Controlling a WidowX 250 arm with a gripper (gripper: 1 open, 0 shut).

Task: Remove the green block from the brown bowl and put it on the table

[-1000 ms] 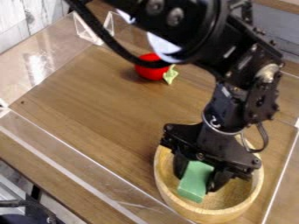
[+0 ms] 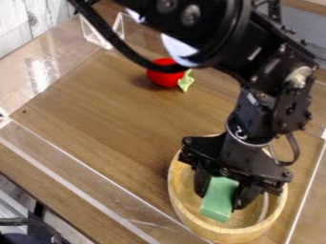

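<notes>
The green block [image 2: 218,199] lies inside the brown bowl [image 2: 181,197], towards the front of the table. Pointing down into the bowl, my gripper [image 2: 222,190] has its dark fingers on either side of the block's upper part. The left finger appears to be against the block, but any gap on the right is lost in shadow. Whether the fingers are pressed on it cannot be made out. The block's lower end seems to rest in the bowl.
A red object with a pale green part [image 2: 167,76] lies at the back of the table, partly behind the arm. Left of the bowl, the wooden table [image 2: 109,119] is bare. A clear ledge [image 2: 79,186] runs along the table's front left side.
The gripper has shifted slightly to the right and its left finger now sits nearer the block. The block has turned a little and moved slightly right within the bowl.
</notes>
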